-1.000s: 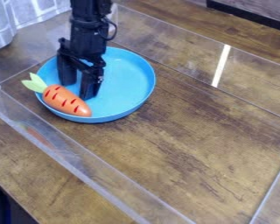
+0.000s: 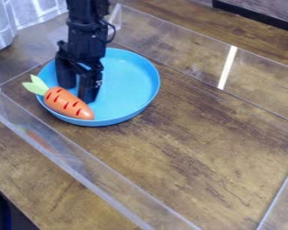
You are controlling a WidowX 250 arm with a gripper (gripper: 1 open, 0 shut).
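Note:
A toy carrot [image 2: 68, 103], orange with pale green leaves, lies on the left part of a round blue plate [image 2: 127, 90]. The black gripper [image 2: 79, 83] reaches down over the plate just behind the carrot, its fingers low and apart, open. Whether it touches the carrot is hard to tell.
Clear plastic walls border the wooden table [image 2: 201, 153] at left and right. The wood to the right of the plate is bare, with a white strip [image 2: 229, 67] on the clear plastic wall toward the back.
The gripper has shifted very slightly over the plate. The carrot and plate look unmoved.

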